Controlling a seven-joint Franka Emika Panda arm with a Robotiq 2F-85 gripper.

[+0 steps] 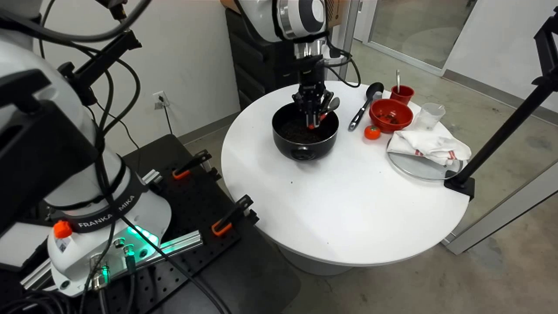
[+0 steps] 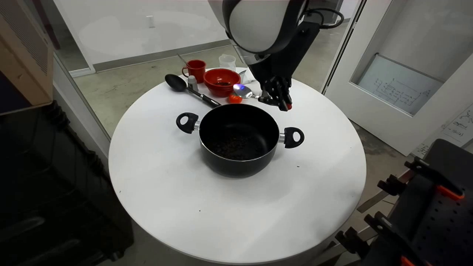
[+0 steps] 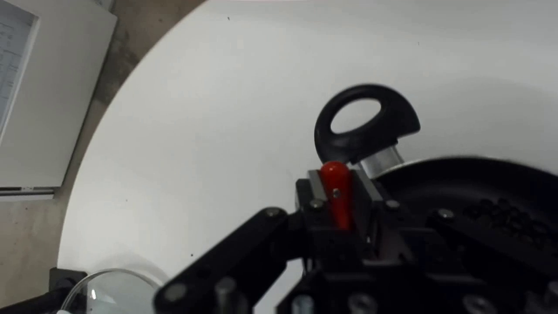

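Note:
My gripper [image 1: 312,118] is shut on the red handle [image 3: 338,201] of a metal spoon. The spoon's shiny bowl [image 2: 242,91] sticks out sideways from the fingers. A black pot [image 1: 303,149] with two loop handles stands on the white round table [image 2: 159,212]; small dark bits [image 2: 239,148] lie on its floor. Exterior view 1 has the gripper over the pot's opening, fingers pointing down. In exterior view 2 it appears beyond the pot's rim, near one handle [image 2: 293,137], and the wrist view shows it close to that handle, so its exact place cannot be told.
Beyond the pot lie a black ladle [image 1: 364,107], a red bowl [image 1: 390,115] with dark bits, a red mug [image 1: 401,94], a tomato [image 1: 372,132] and a clear cup [image 1: 430,116]. A white towel [image 1: 429,144] rests on a glass lid [image 1: 421,166]. The table's near part is clear.

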